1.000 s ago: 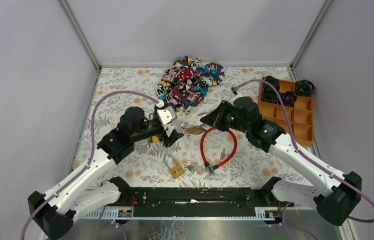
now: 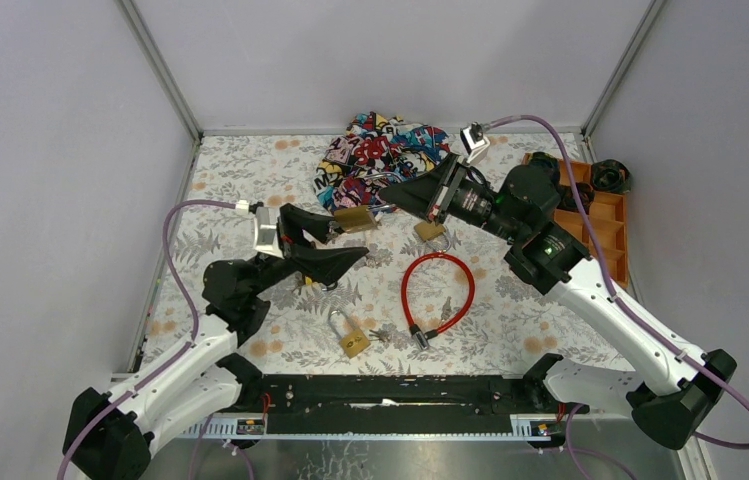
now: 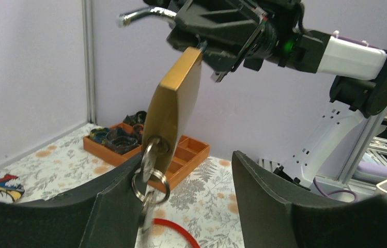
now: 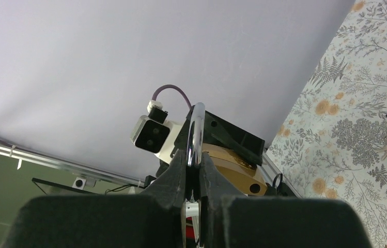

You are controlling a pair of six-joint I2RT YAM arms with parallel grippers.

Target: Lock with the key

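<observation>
My right gripper (image 2: 386,194) is shut on the chrome shackle (image 4: 197,132) of a brass padlock (image 2: 355,219), holding it above the table. In the left wrist view, the padlock's body (image 3: 173,103) hangs tilted, its keyhole face towards my left gripper. A key (image 3: 152,151) sits at the keyhole, with a ring (image 3: 150,185) and another blurred key (image 3: 145,212) dangling from it. The left fingers stand apart; the keys hang close to the left-hand finger, and contact cannot be told. One end of the shackle juts out free past the right fingers.
Beneath lie a red cable lock (image 2: 406,290), a brass padlock (image 2: 354,343) with keys beside it, and another padlock (image 2: 430,231). A patterned cloth (image 2: 375,150) is at the back. The wooden box (image 2: 605,235) stands at the right.
My left gripper has turned. The right gripper has moved back and slightly left with the padlock, which has changed its tilt.
</observation>
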